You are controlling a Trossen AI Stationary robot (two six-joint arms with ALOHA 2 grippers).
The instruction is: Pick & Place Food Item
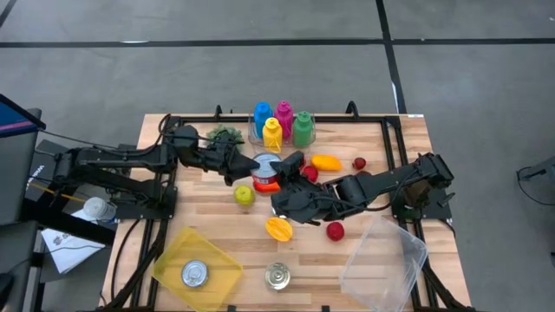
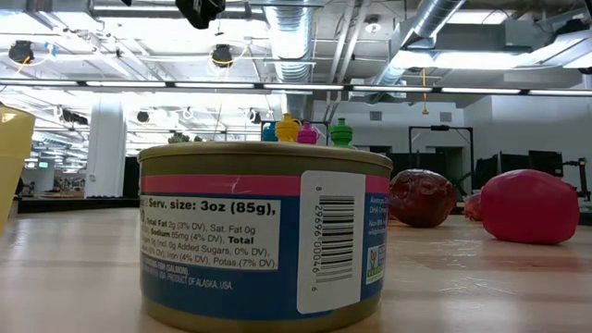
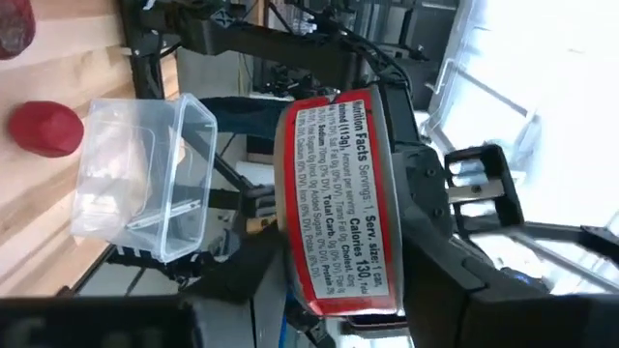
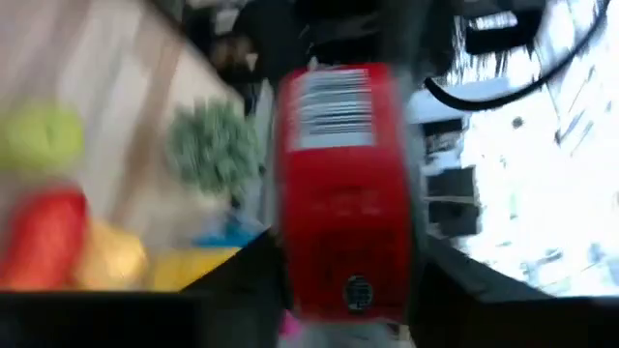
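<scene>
Between the two arms, above the back middle of the table, is a red-labelled can [image 1: 265, 163] with a metal lid. My left gripper [image 1: 249, 169] is shut on it; in the left wrist view its dark fingers press both sides of the can. From the right, my right gripper [image 1: 282, 176] also has the can between its fingers, close against both sides in the right wrist view, though that view is blurred. A yellow tray [image 1: 227, 295] at the front left holds a silver can [image 1: 194, 274].
A clear bin [image 1: 381, 270] lies front right. One blue-and-pink-labelled can [image 2: 264, 231] stands at the front middle. Green fruit [image 1: 244, 195], a yellow-orange item [image 1: 278, 228] and red fruit [image 1: 335, 231] lie around the arms. Behind are a plant [image 1: 224, 134] and several coloured bottles [image 1: 284, 117].
</scene>
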